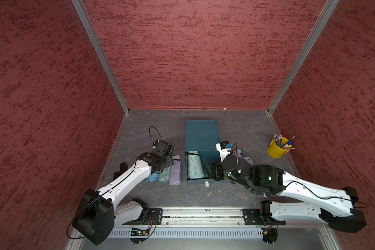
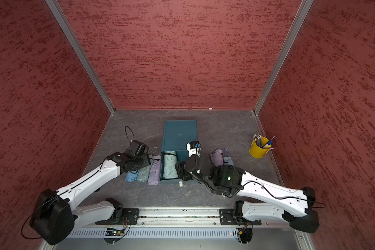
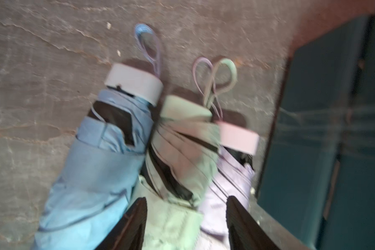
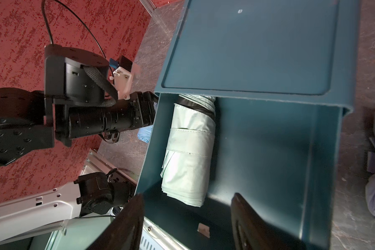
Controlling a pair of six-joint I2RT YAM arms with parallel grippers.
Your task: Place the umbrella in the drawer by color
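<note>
A pale mint umbrella (image 4: 188,158) lies along the left side of the open teal drawer box (image 4: 270,158). My right gripper is over that box, fingers apart with nothing between them. My left gripper stands open over the umbrellas to the left of the box: a blue one (image 3: 98,166), a mint one (image 3: 181,158) and a lilac one (image 3: 231,179) beside the box. The left wrist view is blurred. On the box's right lie more purple and grey-blue umbrellas (image 2: 217,156), partly hidden by my right arm.
A yellow cup of pens (image 1: 278,150) stands at the right of the table. The box's lid (image 1: 202,134) lies at the back. The rear table on either side of it is clear.
</note>
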